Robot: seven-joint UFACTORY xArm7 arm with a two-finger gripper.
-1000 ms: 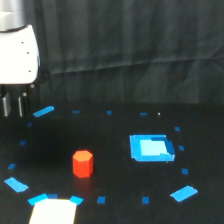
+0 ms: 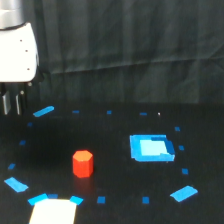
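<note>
A red hexagonal block [image 2: 83, 164] stands on the black table, left of the middle. My gripper [image 2: 12, 103] hangs at the far left under a white arm housing, up and to the left of the block and well apart from it. Its two dark fingers point down with a gap between them, and nothing shows in that gap. Toward the right lies a blue-edged square [image 2: 135, 148] with a white centre. At the lower left, the front frame edge cuts off a pale square [image 2: 52, 212] with blue tape around its upper corners.
Small blue tape marks dot the table. Longer blue strips lie at the left [image 2: 16, 185], lower right [image 2: 184, 193] and beneath the gripper [image 2: 43, 111]. The table between the red block and the blue-edged square is clear. A dark curtain [image 2: 130, 60] hangs behind.
The arm and gripper have shifted very slightly left. The red block and both squares stay in place.
</note>
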